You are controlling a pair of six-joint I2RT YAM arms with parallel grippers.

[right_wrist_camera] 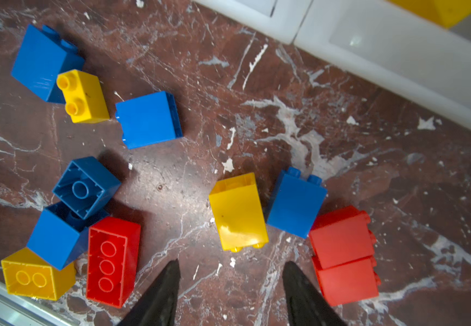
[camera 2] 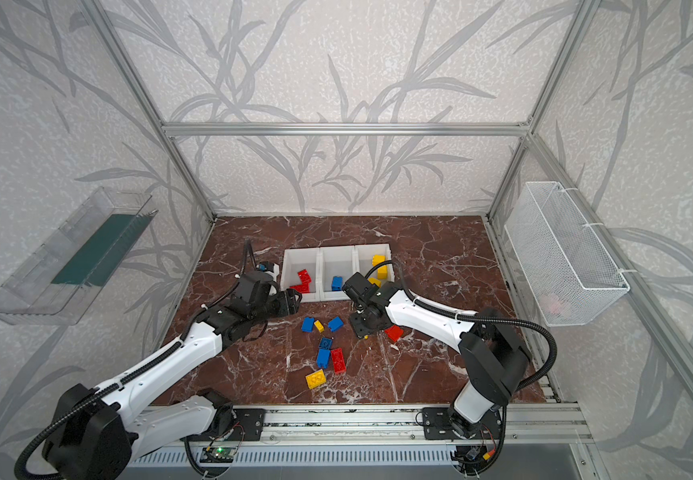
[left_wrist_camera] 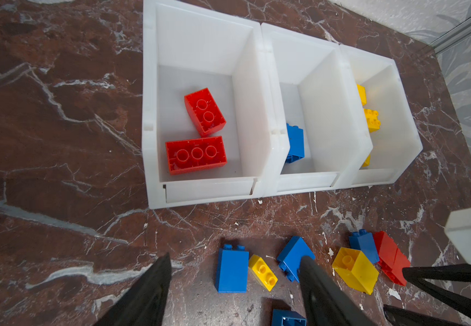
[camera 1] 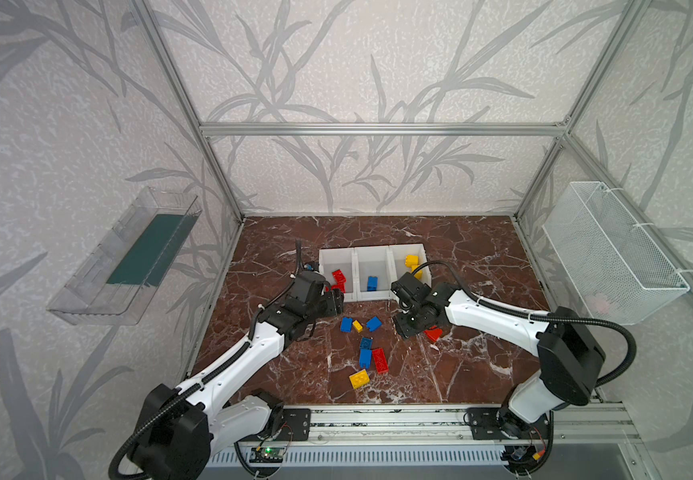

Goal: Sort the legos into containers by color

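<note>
In the right wrist view a yellow brick stands between and ahead of the fingertips of my right gripper, which is open and empty. A blue brick and two red bricks lie close to its right. My left gripper, also open, hangs near the front of the red compartment. Below it show a blue brick, a small yellow brick and another blue brick. The white three-part container holds red bricks at left, blue in the middle and yellow at right.
Toward the front edge lie a red brick, blue bricks and a yellow brick, close together. The container stands behind the loose bricks. The table's left and right sides are clear.
</note>
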